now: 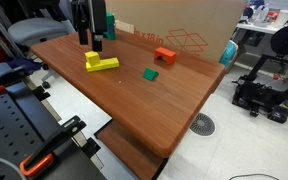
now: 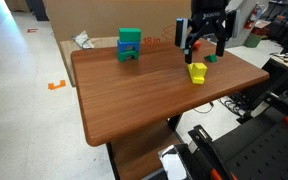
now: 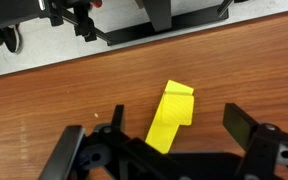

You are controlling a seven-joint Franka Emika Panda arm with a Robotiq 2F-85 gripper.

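A small yellow block (image 1: 92, 59) rests on one end of a longer yellow block (image 1: 106, 65) lying on the wooden table. My gripper (image 1: 90, 42) hangs over this pair with its fingers apart, empty. From the other side, the gripper (image 2: 200, 45) is likewise above the small yellow block (image 2: 198, 70), not touching it. In the wrist view the long yellow block (image 3: 162, 133) runs diagonally between the open fingers, with the small yellow block (image 3: 179, 108) over its upper part.
A green-and-blue block stack (image 2: 129, 44) stands at a far corner of the table. A red block (image 1: 165, 56) and a small green block (image 1: 150, 74) lie farther along. The near table surface (image 1: 169, 105) is bare.
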